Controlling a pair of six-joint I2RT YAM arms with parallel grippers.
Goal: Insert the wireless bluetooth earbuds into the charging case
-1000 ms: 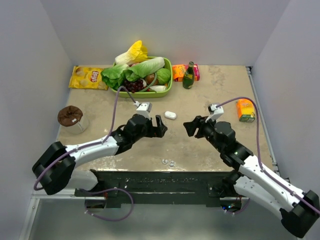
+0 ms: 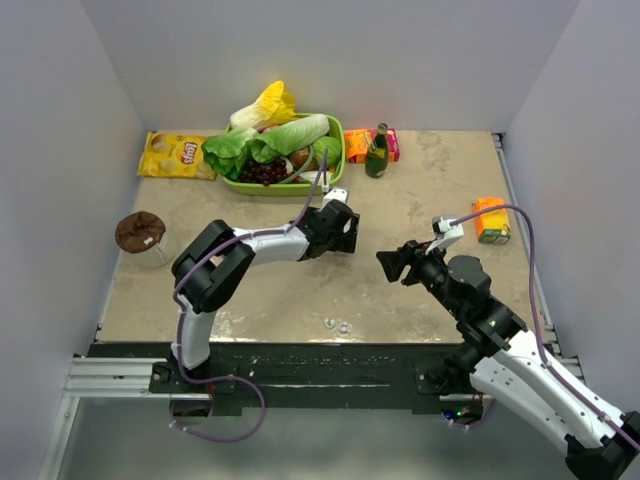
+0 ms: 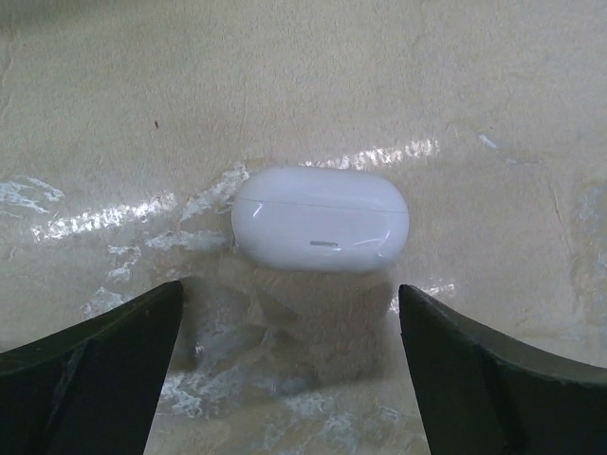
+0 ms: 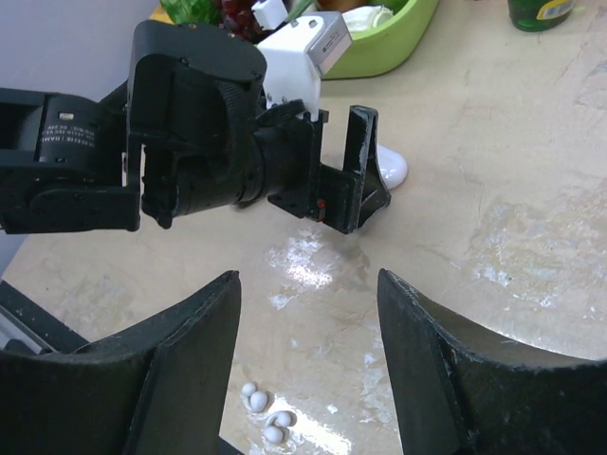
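Note:
The white charging case lies on the table with its lid shut, just beyond the fingertips of my left gripper in the left wrist view. That gripper is open and empty, hanging over the case; from above it mostly covers the case. In the right wrist view the case peeks out behind the left fingers. Two small white earbuds lie near the table's front edge. My right gripper hovers right of the middle, its fingers apart and nothing between them.
A green basket of vegetables stands at the back, with a bottle to its right. An orange carton is at the right, a brown-topped container at the left. The table's middle front is clear around the earbuds.
My left gripper has moved right and slightly back and is now over the case, which showed uncovered about a second ago. The right gripper has shifted a little right and forward, toward the front edge.

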